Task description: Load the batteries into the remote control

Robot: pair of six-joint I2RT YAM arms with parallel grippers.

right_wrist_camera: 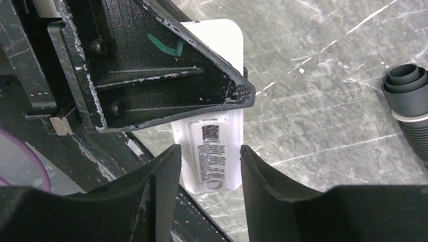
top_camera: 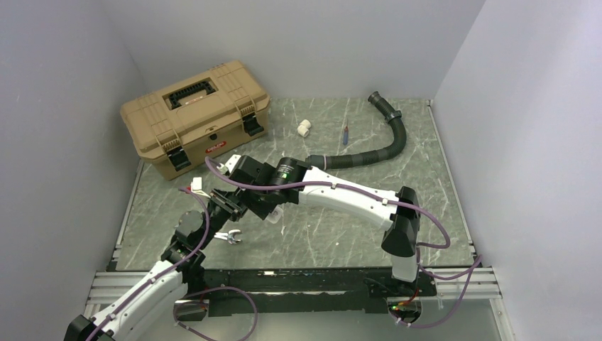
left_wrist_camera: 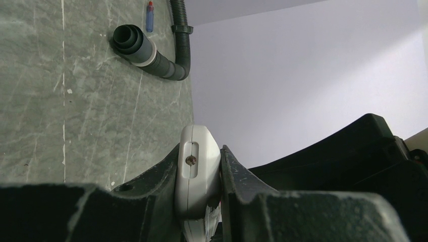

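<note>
A white remote control (left_wrist_camera: 198,171) is held roughly flat in my left gripper, which is shut on it. In the right wrist view the remote (right_wrist_camera: 211,151) shows its back with a labelled panel, partly covered by the left gripper's black body. My right gripper has its two fingertips either side of the remote's lower end, part open; whether they touch it is unclear. In the top view both grippers meet near the table's centre-left and largely hide the remote. I cannot make out any batteries.
A tan toolbox (top_camera: 192,114) stands at back left. A black hose (top_camera: 362,159) curves across the back right, near a small screwdriver (top_camera: 346,136) and white fittings (top_camera: 304,128). A wrench lies by the left arm. The front right of the table is clear.
</note>
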